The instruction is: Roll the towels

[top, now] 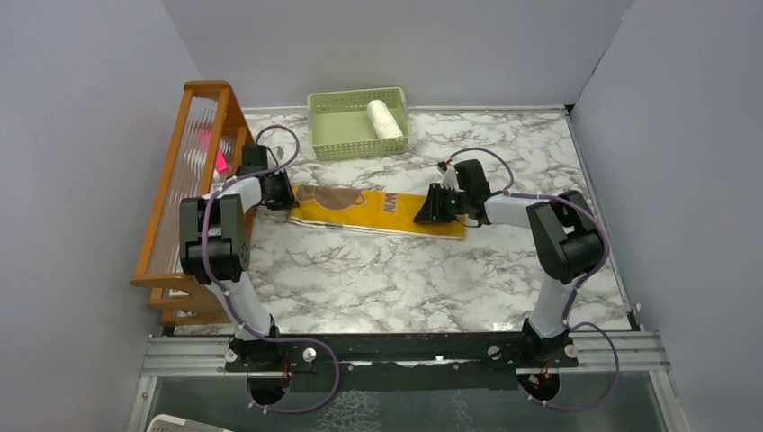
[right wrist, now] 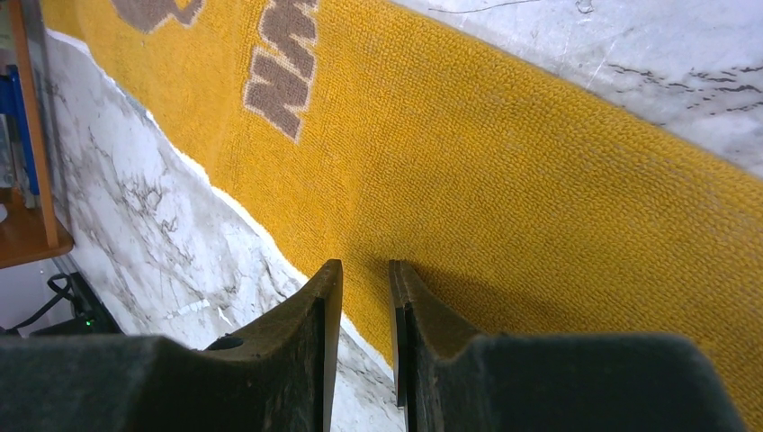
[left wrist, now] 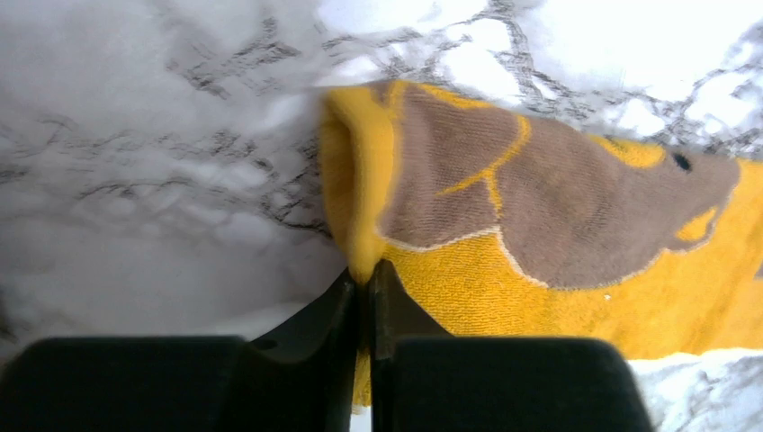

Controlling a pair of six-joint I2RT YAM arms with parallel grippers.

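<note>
A yellow towel with brown patterns [top: 342,209] lies as a long folded strip across the middle of the marble table. Its left end [left wrist: 364,162] is lifted and curled, and my left gripper is pinched on that edge, the cloth passing between its fingers. Over the right part of the strip hovers my right gripper, its fingertips a little apart with no cloth caught between them. In the green basket [top: 324,153] at the back rests a white rolled towel [top: 384,120].
On the left stands a wooden rack [top: 162,216] with clear panels, close beside my left arm. Bare marble [top: 405,288] stretches in front of the towel and to the right of it.
</note>
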